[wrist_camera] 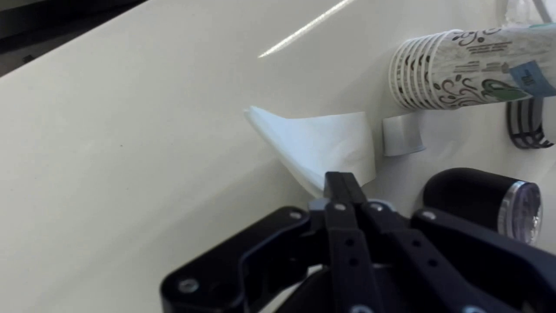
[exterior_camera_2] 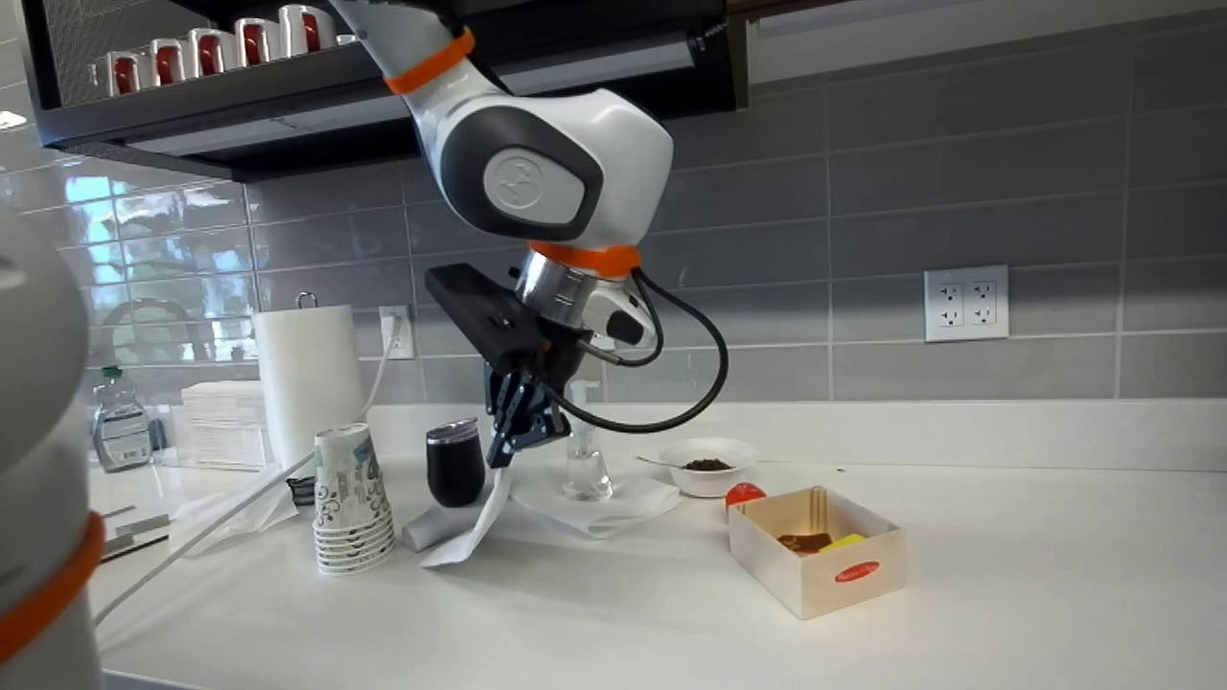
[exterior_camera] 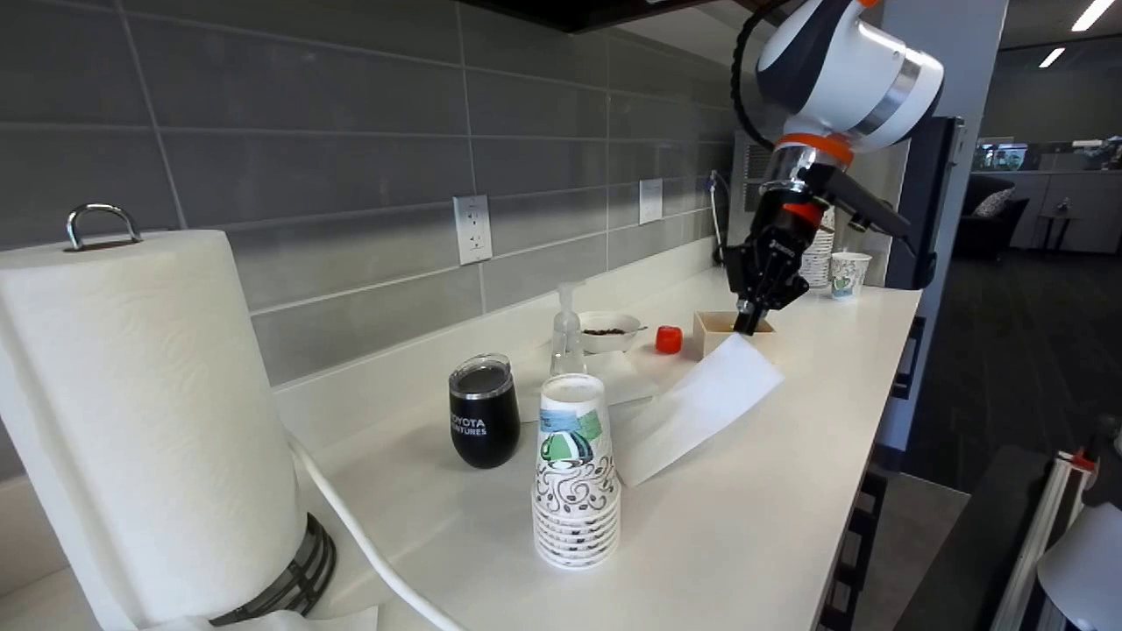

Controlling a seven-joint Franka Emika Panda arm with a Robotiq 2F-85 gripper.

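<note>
A white paper napkin point(exterior_camera: 702, 405) hangs slanting from my gripper point(exterior_camera: 747, 321), which is shut on its upper edge. In exterior view 1 the napkin's lower end comes down by the cup stack, and whether it touches the counter there I cannot tell. From the second exterior view the napkin point(exterior_camera_2: 474, 533) appears nearly edge-on below the fingertips point(exterior_camera_2: 501, 455). In the wrist view the fingers point(wrist_camera: 341, 190) are pressed together, with the napkin point(wrist_camera: 333, 143) extending out beyond them; the pinched part is hidden.
Close to the napkin stand a stack of paper cups point(exterior_camera: 576, 473) and a black tumbler point(exterior_camera: 484, 412). Farther back are a soap bottle point(exterior_camera_2: 587, 460), a white bowl point(exterior_camera_2: 715, 454), a red lid point(exterior_camera_2: 744, 494) and a wooden box point(exterior_camera_2: 845, 581). The counter's front is clear.
</note>
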